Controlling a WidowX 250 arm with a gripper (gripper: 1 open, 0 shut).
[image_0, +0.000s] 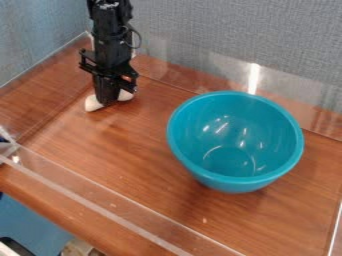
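The black gripper (107, 82) hangs low over the back left of the wooden table, right at a small white elongated object (95, 102) lying there. The gripper hides much of that object, and I cannot tell whether its fingers are shut or touch it. A large teal bowl (234, 140) stands upright on the right part of the table.
The wooden table (147, 180) is clear in the front middle. Grey walls (241, 40) bound it behind and at the left. A small partly visible object sits at the far left edge, and clear strips run along the table's edges.
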